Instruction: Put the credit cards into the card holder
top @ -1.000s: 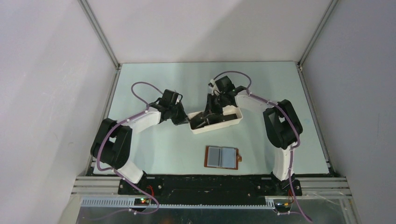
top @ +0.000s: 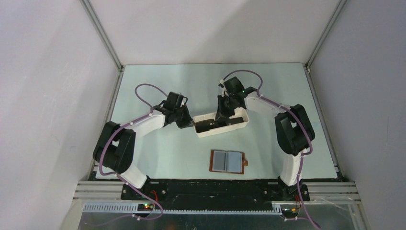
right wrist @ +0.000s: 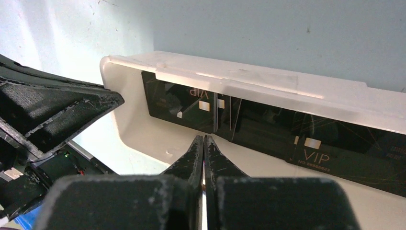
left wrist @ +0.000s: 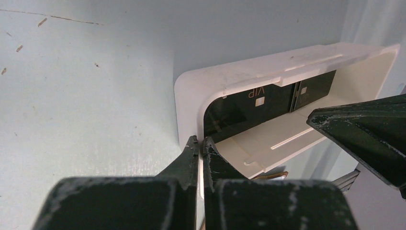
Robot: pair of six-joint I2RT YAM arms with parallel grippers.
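Black VIP credit cards (right wrist: 316,143) lie in a white box (top: 201,133) at the table's middle. My left gripper is shut at the box's left end, its fingertips at the white end wall (left wrist: 189,105). My right gripper is shut with nothing between its fingers, over the box, with the cards outside its fingertips. In the left wrist view my right gripper's black finger reaches over the box from the right. The card holder (top: 226,161), a brown case with two pale panels, lies open in front of the box.
The table around the box is clear on the front left (top: 163,153) and at the back. Walls stand on the left, right and back of the table, with metal rails along its edges.
My right gripper has moved right along the box. The left arm has not moved.
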